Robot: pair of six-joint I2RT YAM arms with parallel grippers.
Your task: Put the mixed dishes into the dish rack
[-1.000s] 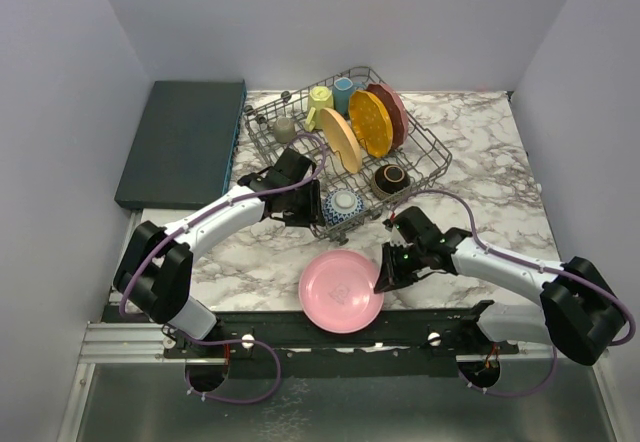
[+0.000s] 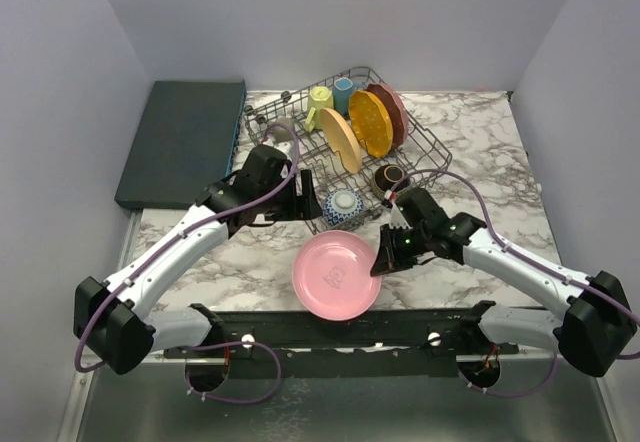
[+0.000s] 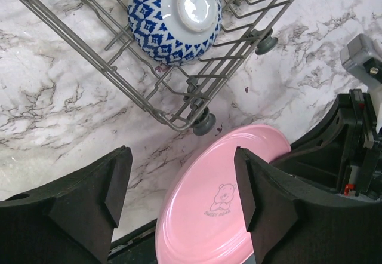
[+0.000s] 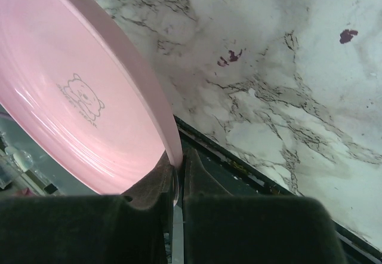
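Note:
My right gripper is shut on the rim of a pink plate (image 4: 83, 91) with a bear print. In the top view that plate (image 2: 336, 275) is held face up over the table's front edge, in front of the wire dish rack (image 2: 437, 155). My left gripper (image 2: 308, 192) is open by the rack's front left side, nothing between its fingers. Its wrist view shows the plate (image 3: 206, 207) beyond and below the fingers (image 3: 113, 174), apart from them. A blue-patterned bowl (image 2: 343, 204) lies upside down at the rack's front corner.
The rack also holds a dark bowl (image 2: 390, 178), an orange plate (image 2: 341, 142), a yellow plate (image 2: 370, 124), a brown-red plate (image 2: 397, 112), a green mug (image 2: 319, 102), a blue mug (image 2: 342, 92) and a grey cup (image 2: 283, 130). Marble on the right (image 2: 490, 162) is clear.
My left gripper has drawn up and back to the left from the rack corner and its fingers now look wider. The pink plate has shifted slightly left and up with my right gripper.

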